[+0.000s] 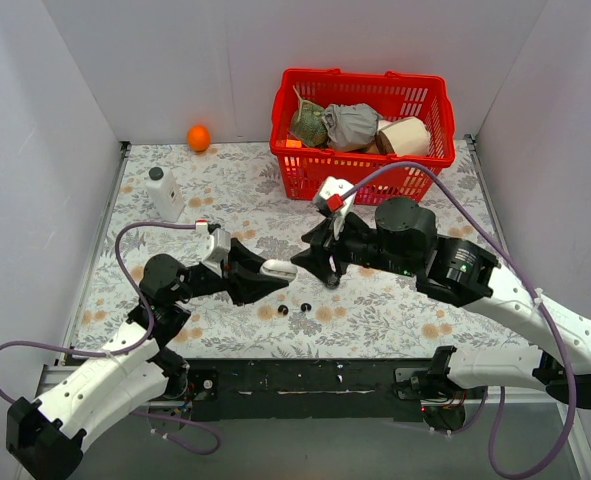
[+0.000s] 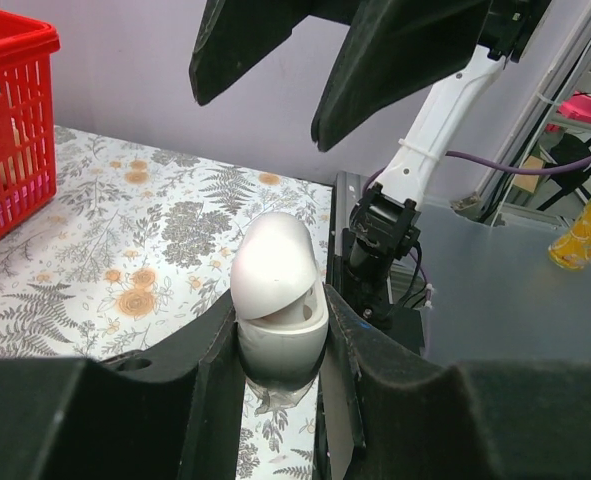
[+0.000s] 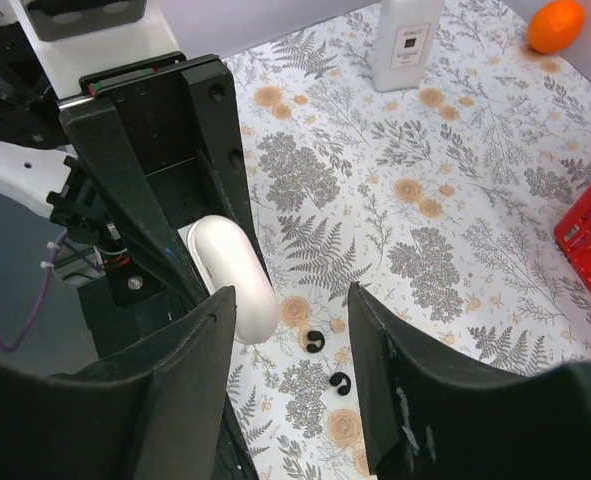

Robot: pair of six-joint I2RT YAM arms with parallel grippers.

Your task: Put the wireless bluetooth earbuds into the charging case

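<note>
The white charging case [image 1: 278,269] is held in my left gripper, shut on its body; in the left wrist view its lid sits on top, and in the right wrist view [image 3: 233,275] it points toward my right gripper. My right gripper [image 1: 318,253] stands open just right of and above the case, nothing between its fingers. Two small black earbuds [image 3: 314,340] [image 3: 340,382] lie apart on the patterned table below. Whether the lid is fully closed I cannot tell.
A red basket [image 1: 360,175] with bags and items fills the back right. A white bottle [image 1: 165,195] and an orange [image 1: 198,138] are at the back left. The table's middle around the earbuds [image 1: 283,309] is clear.
</note>
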